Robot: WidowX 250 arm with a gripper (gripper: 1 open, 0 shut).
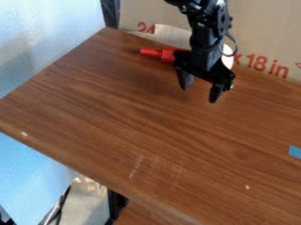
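My black gripper (199, 90) hangs over the wooden table (129, 132) near its back edge, fingers pointing down and spread apart, with nothing visible between them. A red cylindrical object with a narrower handle (157, 53) lies at the back, just left of the gripper and partly hidden behind it. A white item (172, 35) sits behind the red object, against the cardboard.
A cardboard sheet (266, 35) with red print backs the table. A strip of blue tape (294, 152) is at the right. The middle and front of the table are clear; the left edge drops away.
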